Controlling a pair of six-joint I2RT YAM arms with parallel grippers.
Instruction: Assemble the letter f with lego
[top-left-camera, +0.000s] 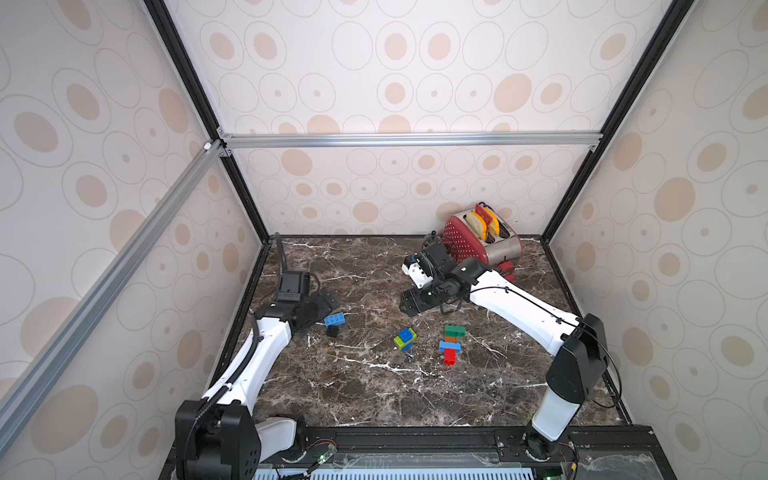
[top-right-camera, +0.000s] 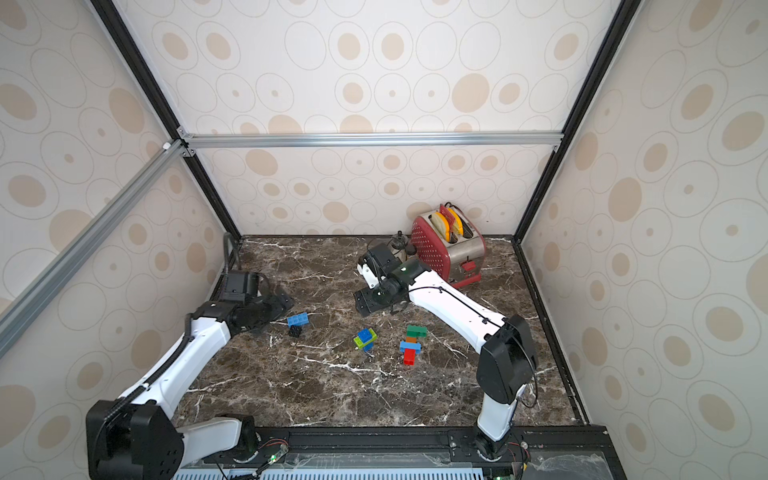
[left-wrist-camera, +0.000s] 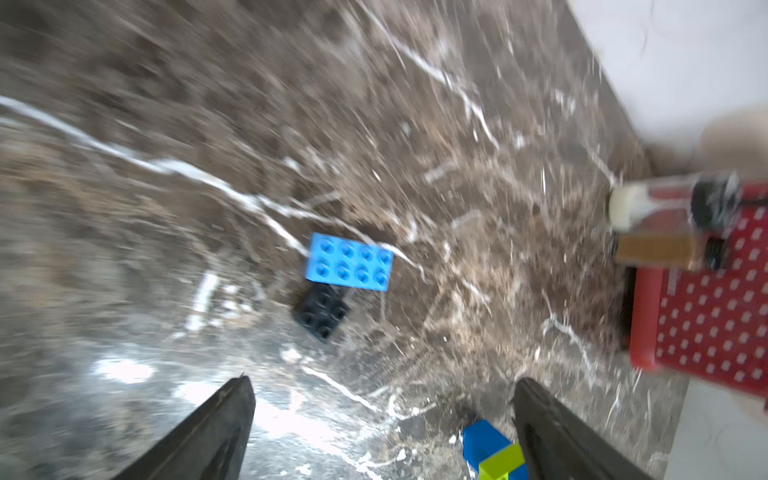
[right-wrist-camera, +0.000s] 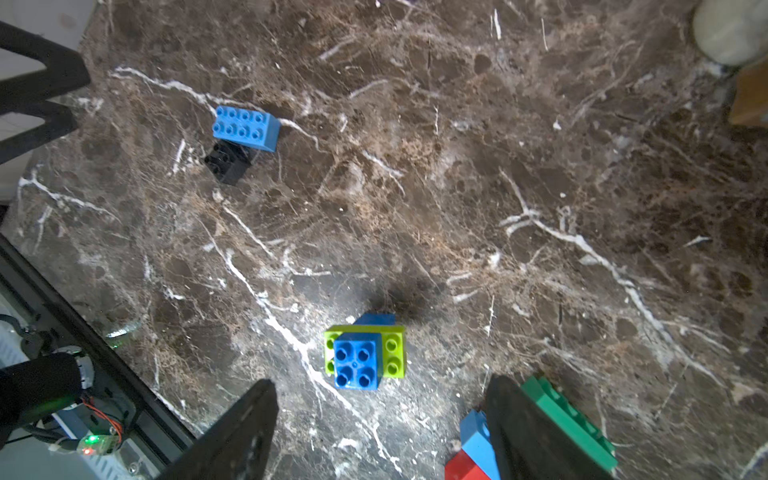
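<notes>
A light blue brick (left-wrist-camera: 349, 261) lies flat on the dark marble table, a small black brick (left-wrist-camera: 321, 312) against its side. Above and to the left of them hovers my left gripper, open and empty. Near the middle, a lime-green brick (right-wrist-camera: 393, 352) carries a small blue brick (right-wrist-camera: 356, 362) on its studs, with more blue beneath it. My right gripper is open over that stack, nothing between its fingers. To the right lie a green brick (top-left-camera: 454, 330), a blue brick (top-left-camera: 449, 347), a red brick (top-left-camera: 449, 357) and a bit of orange, close together.
At the back right stands a red toaster (top-left-camera: 466, 244) with toy slices on top, small bottles beside it in the left wrist view. Open table lies behind the bricks and along the front edge.
</notes>
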